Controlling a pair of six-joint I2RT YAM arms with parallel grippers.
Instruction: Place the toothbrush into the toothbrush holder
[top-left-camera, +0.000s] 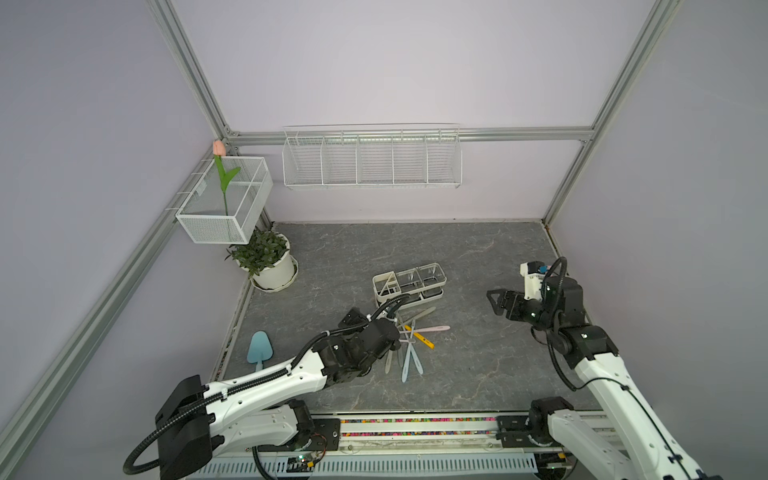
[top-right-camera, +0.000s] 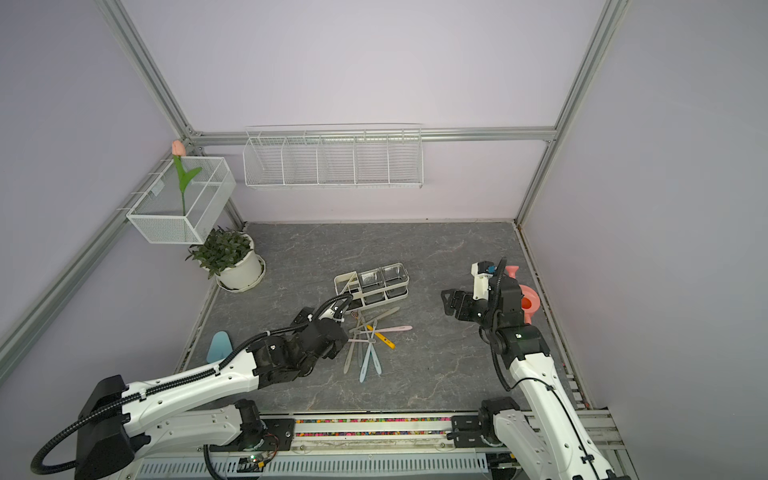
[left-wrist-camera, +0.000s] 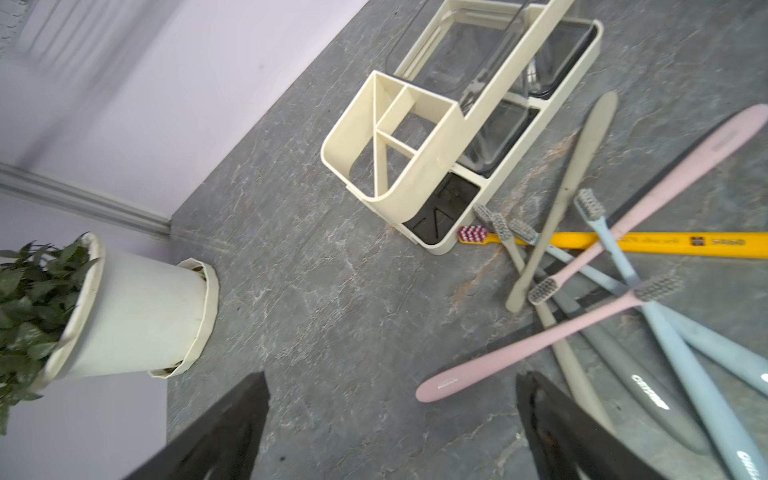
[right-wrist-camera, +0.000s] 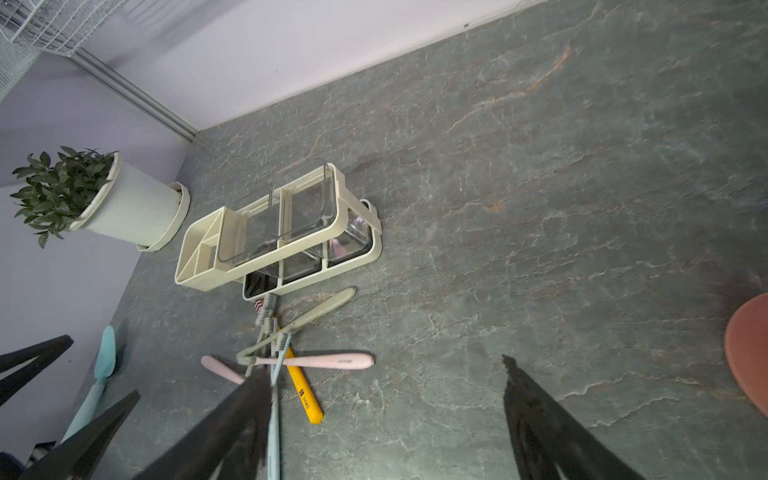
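Several toothbrushes lie crossed in a loose pile on the grey tabletop, among them a lower pink one (left-wrist-camera: 512, 353), an upper pink one (left-wrist-camera: 680, 180), a yellow one (left-wrist-camera: 664, 242), an olive one (left-wrist-camera: 574, 188) and light blue ones. The cream toothbrush holder (left-wrist-camera: 428, 120) stands just behind the pile; the small slots at its left end look empty. My left gripper is open above the table, the lower pink handle's end showing between its fingers but not gripped. Off to the right of the pile, my right gripper is open over bare tabletop, nothing held.
A potted plant (top-left-camera: 274, 264) stands at the back left under a white wire basket (top-left-camera: 228, 200). A light blue spade-shaped item (top-left-camera: 259, 349) lies at the left edge. Something pink (top-right-camera: 529, 300) is beside my right arm. Bare table separates the holder from the right arm.
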